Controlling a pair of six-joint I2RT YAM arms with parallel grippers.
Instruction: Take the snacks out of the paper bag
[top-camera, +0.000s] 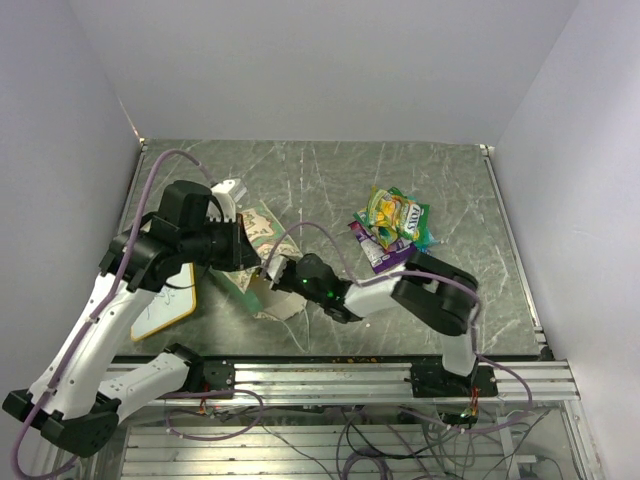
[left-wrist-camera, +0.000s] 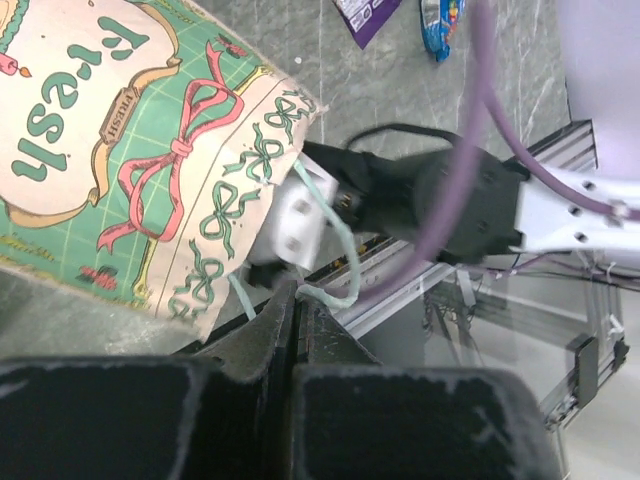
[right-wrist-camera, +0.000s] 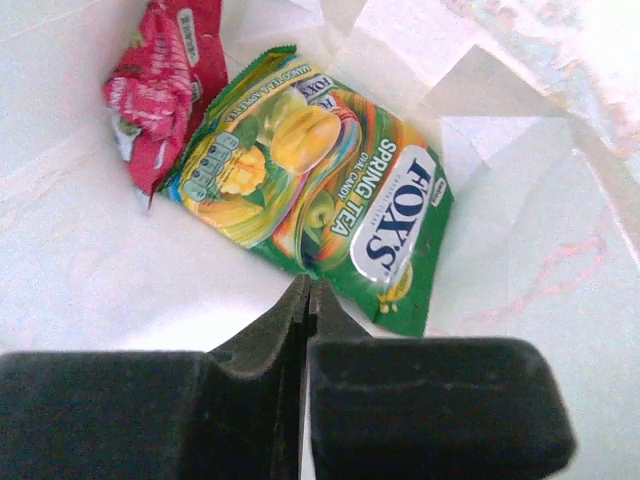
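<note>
The paper bag (left-wrist-camera: 150, 160), green and cream with printed bows, lies on its side at centre left. My left gripper is shut on its pale cord handle (left-wrist-camera: 340, 295) at the opening. My right gripper is shut and reaches into the bag's mouth, nothing visible between its fingers. Inside, a green Fox's Spring Tea packet (right-wrist-camera: 300, 180) lies just beyond the fingertips, with a red packet (right-wrist-camera: 165, 100) beside it.
A pile of snacks (top-camera: 395, 220) lies on the grey table (top-camera: 300, 175) right of the bag. A white board (top-camera: 160, 305) lies at the left. The back of the table is clear.
</note>
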